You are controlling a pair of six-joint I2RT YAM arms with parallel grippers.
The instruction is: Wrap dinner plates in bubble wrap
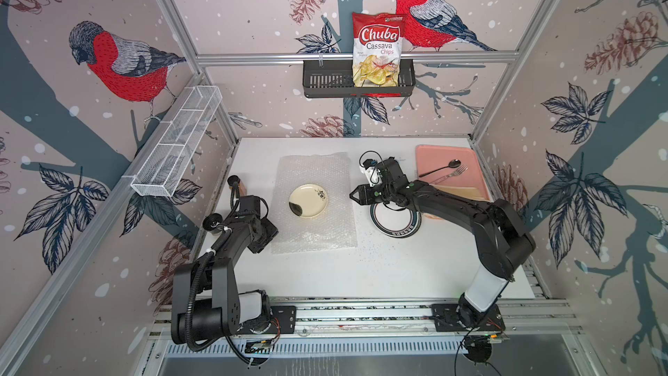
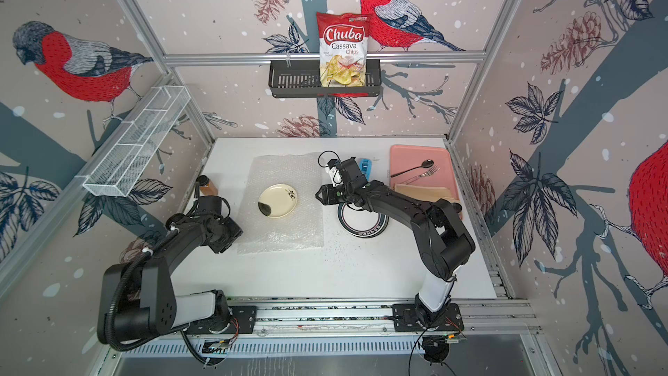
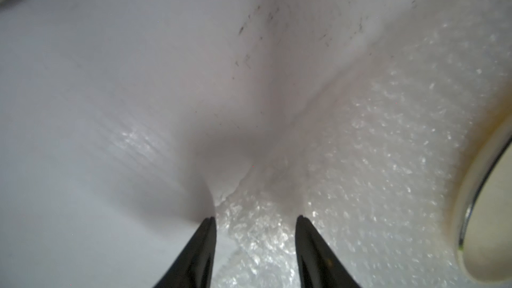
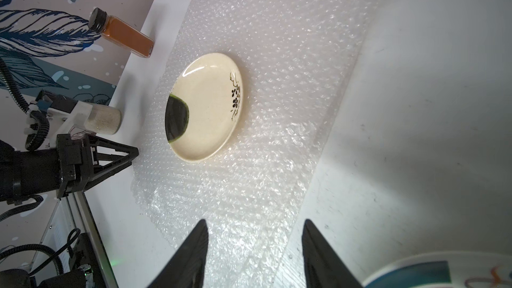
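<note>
A cream plate (image 1: 311,200) with a dark green patch and a small flower print lies on a flat sheet of bubble wrap (image 1: 327,236). Close above the sheet's left edge is my left gripper, open, with that edge running between and below its fingers and nothing gripped. My right gripper hangs above the table just right of the sheet, its fingers apart and empty. A second plate, white with a dark patterned rim (image 1: 396,233), rests on the table beneath the right arm, which hides part of it.
A pink tray (image 1: 431,156) with a spoon (image 1: 445,167) and fork (image 1: 451,174) sits at the back right. Spice bottles, one of them orange-brown (image 4: 128,36), stand along the left edge. Front table is clear.
</note>
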